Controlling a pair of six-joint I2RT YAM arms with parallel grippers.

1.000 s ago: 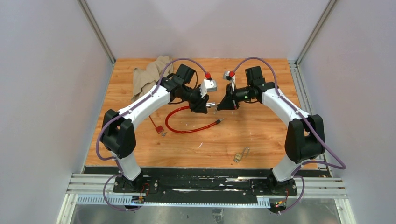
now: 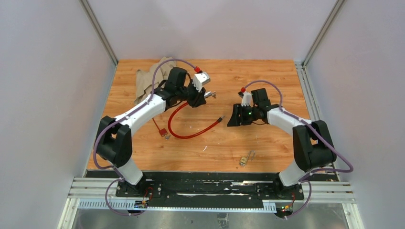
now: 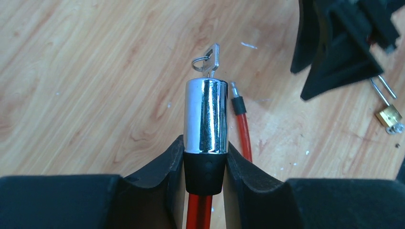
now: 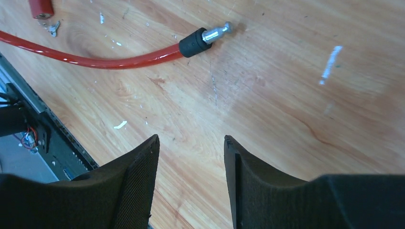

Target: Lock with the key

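My left gripper [image 2: 200,98] is shut on the chrome lock head [image 3: 205,114] of a red cable lock, held above the table. A silver key [image 3: 212,62] with a ring stands in the top of that head. The lock's other end, a metal pin [image 4: 215,33] with a black collar, lies on the wood below, the red cable [image 4: 119,63] curving away from it. My right gripper is open and empty, to the right of the held lock and close to the pin's side of the table.
A brass padlock [image 2: 243,161] lies at the front right. A red padlock [image 2: 162,132] with keys lies at the front left, and a tan cloth [image 2: 148,81] at the back left. The table [image 2: 258,143] is otherwise largely clear.
My left gripper has moved left and back with the lock head. My right gripper has pulled away from the key and moved lower. The cable's pin end has shifted slightly.
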